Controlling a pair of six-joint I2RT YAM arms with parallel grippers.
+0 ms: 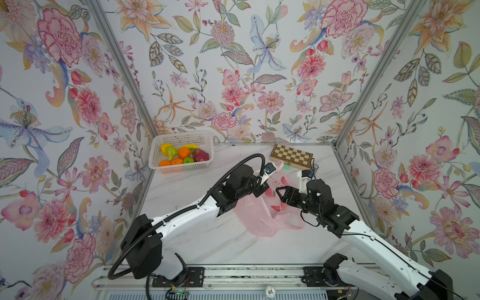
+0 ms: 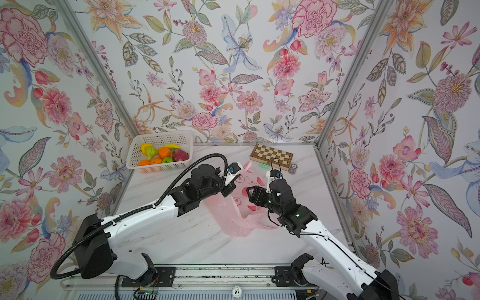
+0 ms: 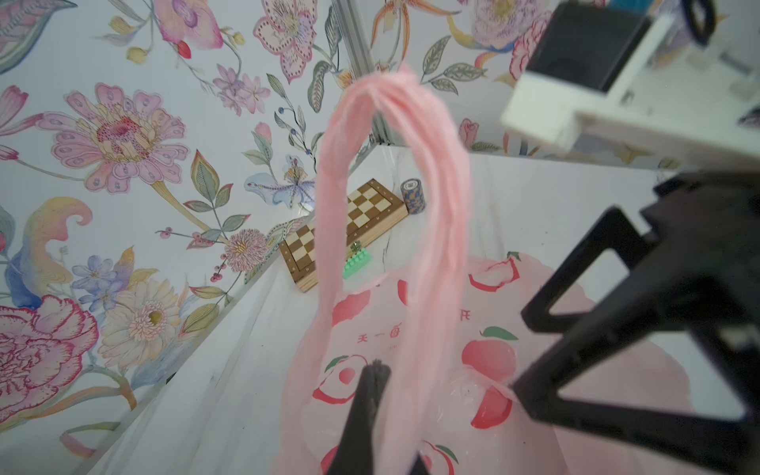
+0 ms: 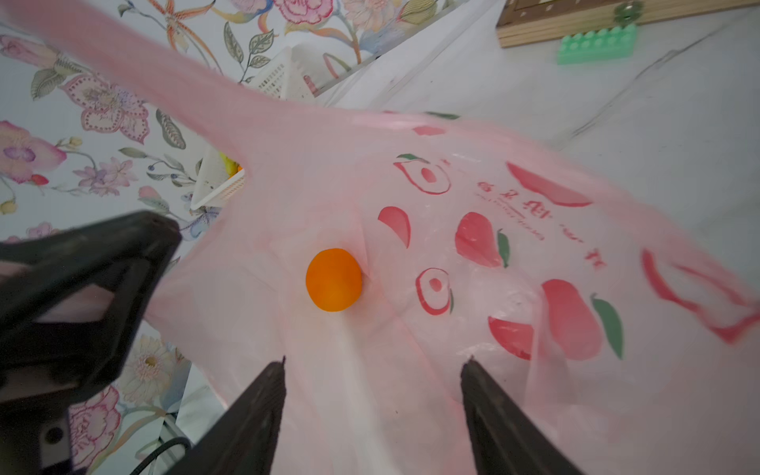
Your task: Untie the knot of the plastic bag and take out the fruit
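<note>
A thin pink plastic bag with red fruit prints [image 1: 257, 222] lies spread in the middle of the table, its mouth open. Inside it an orange [image 4: 334, 279] shows in the right wrist view. My left gripper [image 1: 264, 187] is shut on pink plastic at the bag's upper side. A strap-like handle [image 3: 447, 182] loops up above its fingers [image 3: 370, 396]. My right gripper hovers over the bag's open mouth with its fingers [image 4: 261, 411] apart and nothing gripped between them. The bag's knot cannot be made out.
A white basket [image 1: 212, 150] of mixed fruit stands at the back left. Behind the bag are a chessboard box [image 1: 291, 156], a green block [image 4: 597, 45] and a small patterned roll [image 3: 412, 195]. Both grippers are close together. The table's front left is clear.
</note>
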